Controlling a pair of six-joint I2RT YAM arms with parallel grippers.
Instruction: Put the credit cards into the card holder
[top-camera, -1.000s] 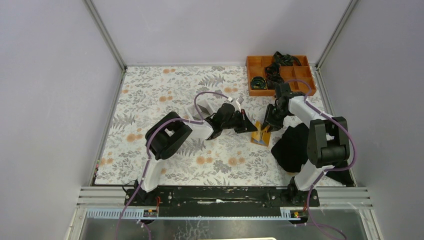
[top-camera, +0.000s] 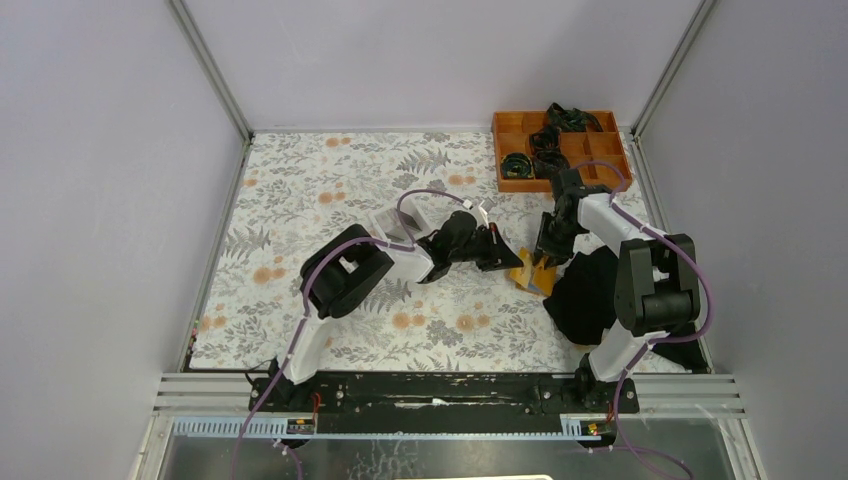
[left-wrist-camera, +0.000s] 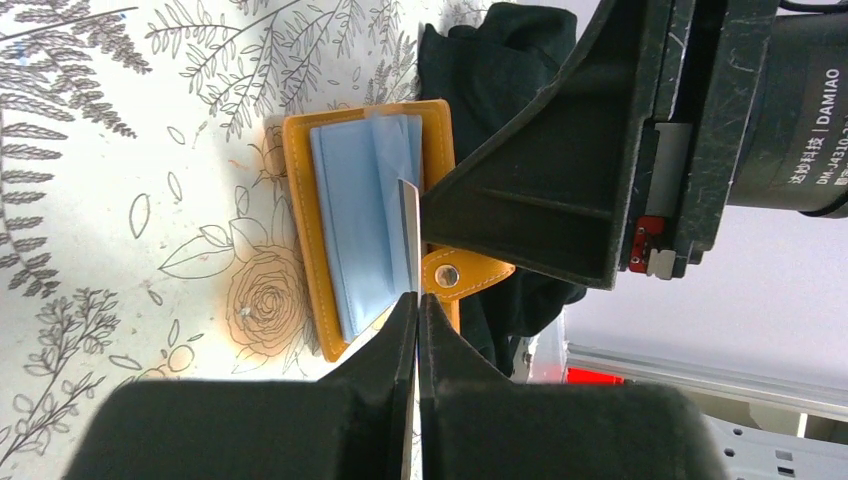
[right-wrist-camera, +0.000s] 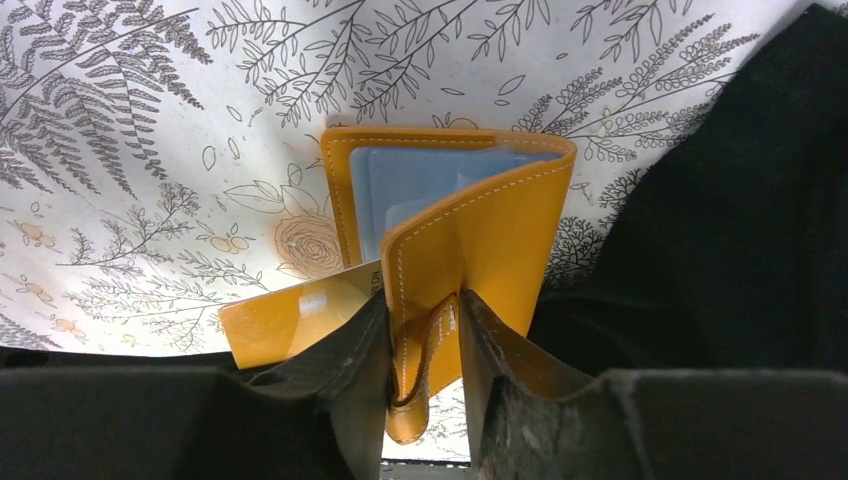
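Note:
The tan leather card holder (top-camera: 538, 280) lies open on the table, its blue sleeves (left-wrist-camera: 358, 220) showing in the left wrist view. My left gripper is shut at the holder's lower end, with a thin card edge (left-wrist-camera: 410, 215) rising beyond its tips. In the right wrist view my right gripper is part open, with the folded tan flap (right-wrist-camera: 480, 230) between its fingers; whether it grips the flap is unclear. A yellowish card (right-wrist-camera: 290, 320) sticks out to the left of the flap.
A black cloth (top-camera: 580, 305) lies to the right and below the holder. An orange compartment tray (top-camera: 600, 150) with coiled dark items stands at the back right. A grey box (top-camera: 385, 220) sits behind the left arm. The left side of the table is clear.
The card holder has shifted a little to the right. Both grippers have moved slightly rightward with it.

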